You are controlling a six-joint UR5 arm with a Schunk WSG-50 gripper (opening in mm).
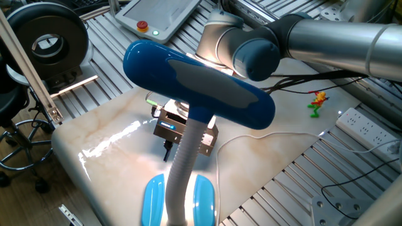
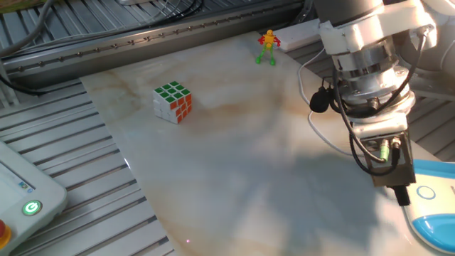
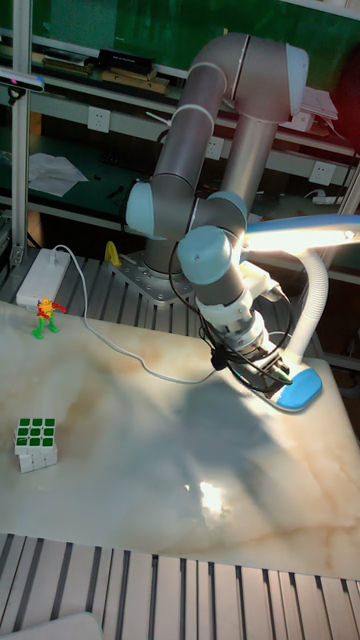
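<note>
My gripper (image 2: 402, 194) hangs over the table beside the lamp's base, pointing down. One dark finger (image 1: 168, 149) shows below its box-shaped body in exterior view 1, where the lamp's neck covers part of it. Whether the fingers are apart or closed does not show. A Rubik's cube (image 2: 173, 102) with green, orange and white faces rests on the tabletop, well away from the gripper; exterior view 3 has the cube (image 3: 36, 443) at the left. Near the table's far edge is a small yellow, red and green toy figure (image 2: 268, 48), also apart from the gripper.
A desk lamp with a blue head (image 1: 198, 85), a ribbed neck (image 1: 185, 166) and a blue-white base (image 2: 435, 203) stands close to the gripper. A white cable (image 3: 133, 357) crosses the table from a power strip (image 1: 369, 135). Bare tabletop (image 2: 234, 163) lies between cube and gripper.
</note>
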